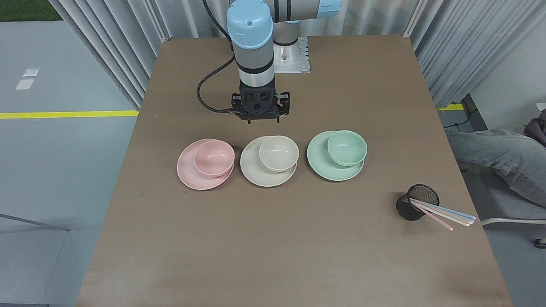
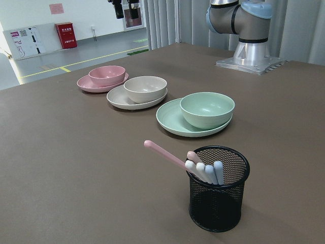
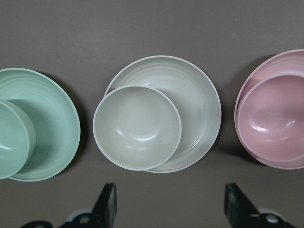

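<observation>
The open gripper (image 1: 263, 118) hangs above the table, behind the dishes; the wrist view shows nothing between its fingers. Three sets stand in a row: a pink bowl (image 1: 214, 157) on a pink plate (image 1: 189, 169), a white bowl (image 1: 278, 152) on a white plate (image 1: 253, 171), and a green bowl (image 1: 347, 146) on a green plate (image 1: 325, 169). Each bowl sits off-centre on its plate.
A black mesh holder (image 2: 216, 203) with several pink, white and blue chopsticks stands near the table's right edge. The table's front (image 1: 286, 256) is clear. A person's legs show beside the table at right.
</observation>
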